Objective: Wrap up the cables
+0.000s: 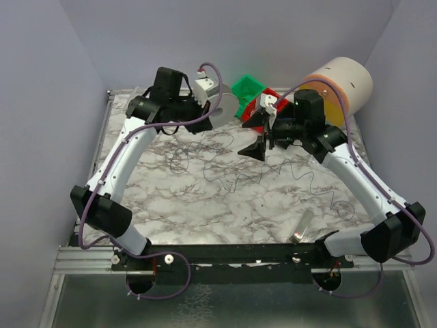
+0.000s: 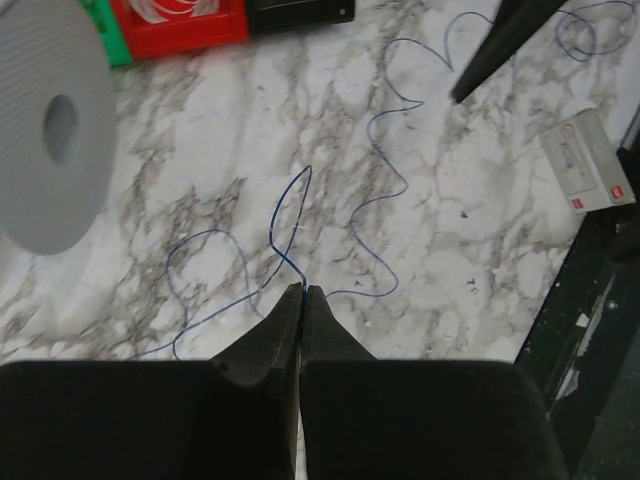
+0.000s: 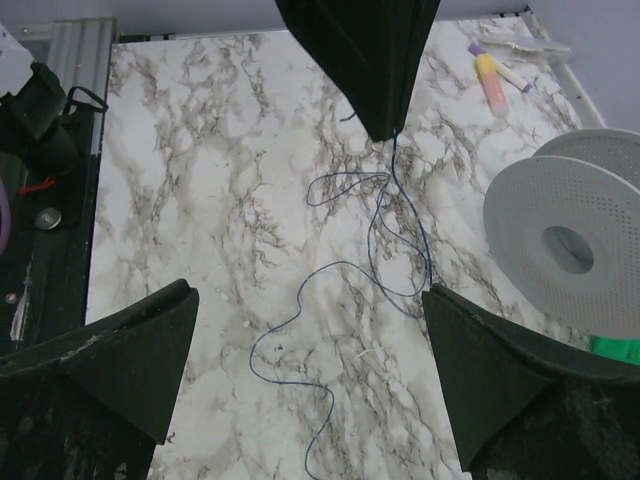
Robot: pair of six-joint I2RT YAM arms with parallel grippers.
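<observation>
A thin blue cable (image 2: 372,190) winds loosely over the marbled table in bends and loops. My left gripper is shut on it, and the strand runs up from the table into the fingertips. In the top view that left gripper (image 1: 205,127) hovers in front of the pale grey spool (image 1: 229,108), partly covering it. To its right, my right gripper (image 1: 251,137) stands wide open, its fingers facing left and empty. In the right wrist view, the cable (image 3: 300,310) lies on the table beyond the open fingers, apart from them.
Behind the arms are a green bin (image 1: 247,86) and a red bin (image 1: 273,93) holding coiled white cable. A large cream-and-yellow drum (image 1: 348,82) occupies the back right. A small box (image 2: 585,160) lies near the front edge. The table's front middle holds only cable.
</observation>
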